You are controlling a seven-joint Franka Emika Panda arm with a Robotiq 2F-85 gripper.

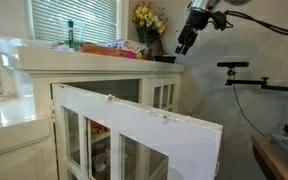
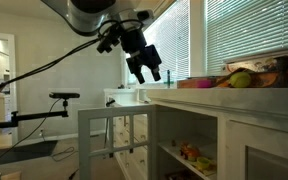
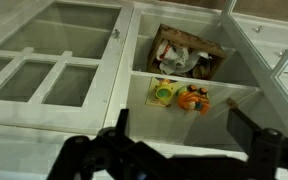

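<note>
My gripper hangs in the air above and to the right of the open cabinet door in exterior view 1. Its two fingers stand apart in exterior view 2, with only air between them. From the wrist view, the gripper looks down at the cabinet, fingers wide at the lower edge. Inside lie an orange toy and a yellow-green toy on a shelf. Beyond them a wooden box holds whitish items. The door with glass panes swings out at the left.
On the countertop stand a green bottle, a vase of yellow flowers and several packages. A yellow-green ball rests near the counter's edge. The swung-out door juts into the room below the arm.
</note>
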